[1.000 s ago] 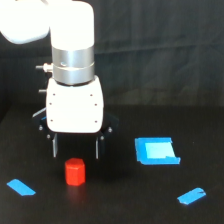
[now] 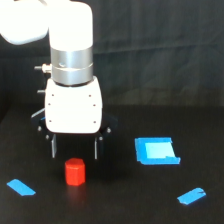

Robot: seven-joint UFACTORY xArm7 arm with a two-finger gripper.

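Observation:
A small red block [image 2: 75, 172] stands on the black table in the lower left of the camera view. Over it hangs my gripper [image 2: 75, 147], pointing down from the white and grey arm [image 2: 72, 62]. The two thin dark fingers are spread wide apart, one to each side of the block in the picture, and nothing shows between them. The fingertips look higher than the block's top, though how far in depth they are from it I cannot tell.
A light patch framed in blue tape [image 2: 158, 151] lies right of the arm. Loose pieces of blue tape lie at the lower left [image 2: 20, 187] and lower right [image 2: 191, 196]. Bare dark table separates the block from the framed patch.

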